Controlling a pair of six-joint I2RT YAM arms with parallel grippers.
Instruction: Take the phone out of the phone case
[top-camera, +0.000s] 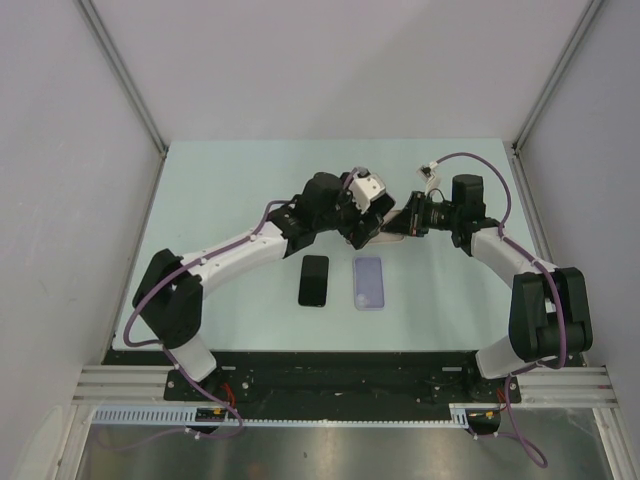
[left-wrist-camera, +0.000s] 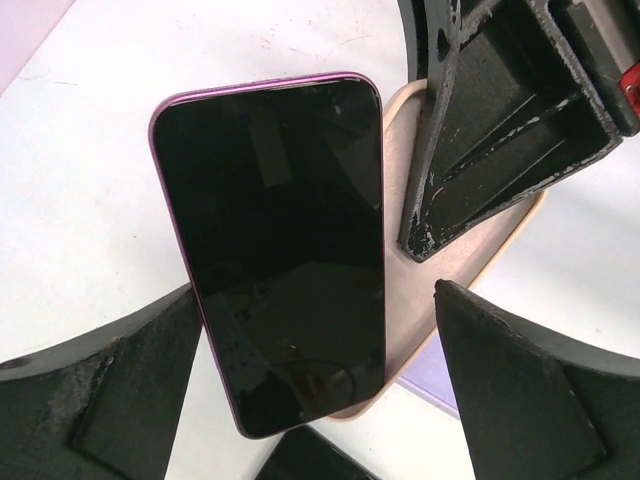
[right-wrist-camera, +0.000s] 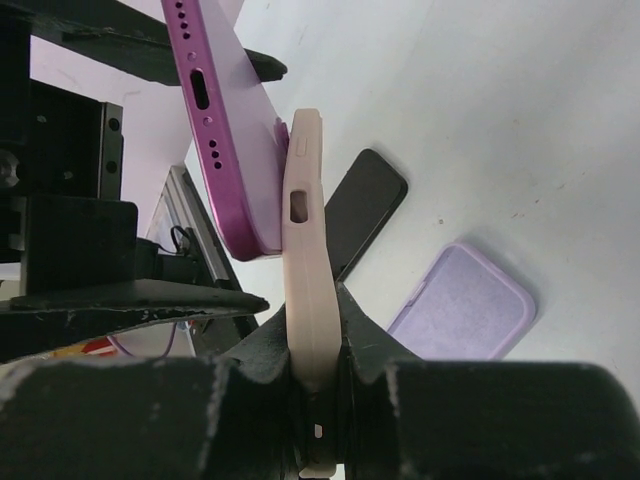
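A pink phone (left-wrist-camera: 280, 250) with a black screen leans out of a beige case (right-wrist-camera: 310, 270). In the top view my right gripper (top-camera: 405, 222) is shut on the beige case at the right. My left gripper is open around the phone, its fingers at either side of it in the left wrist view. In the right wrist view the phone's purple edge shows beside the case, between the left gripper's fingers.
A black phone (top-camera: 313, 281) and a lilac case (top-camera: 368, 283) lie apart on the white table below the grippers. The table around them is mostly clear.
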